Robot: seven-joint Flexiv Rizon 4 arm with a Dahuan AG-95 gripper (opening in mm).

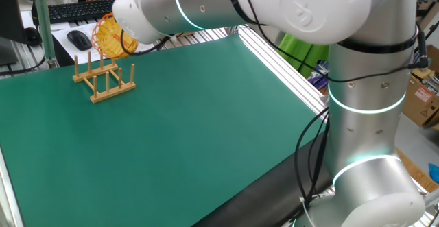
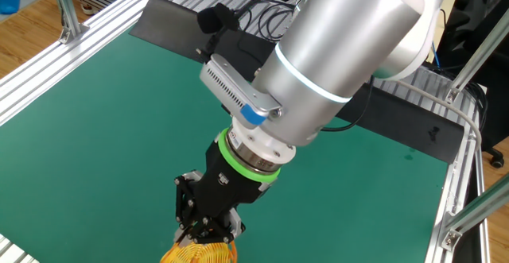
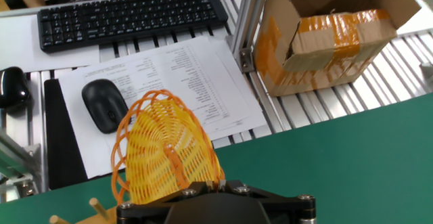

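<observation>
A yellow woven basket with an orange looped rim (image 3: pixel 166 146) hangs from my gripper, seen in the wrist view. The fingers are shut on its edge, and the basket is tilted with its woven face turned to the camera. Exterior view 2 shows the gripper (image 2: pixel 208 230) from above, with only the top of the basket (image 2: pixel 199 253) in frame. In exterior view 1 the basket (image 1: pixel 110 40) appears behind the wooden peg rack (image 1: pixel 113 95), close to the table's far edge; the gripper there is hidden behind the arm.
Beyond the mat edge lie a black mouse (image 3: pixel 104 105), printed papers (image 3: pixel 183 82) and a keyboard (image 3: pixel 132 17). An opened cardboard box (image 3: pixel 325 48) stands to their right, beside a metal post (image 3: pixel 252 21). Most of the green mat (image 1: pixel 185 131) is bare.
</observation>
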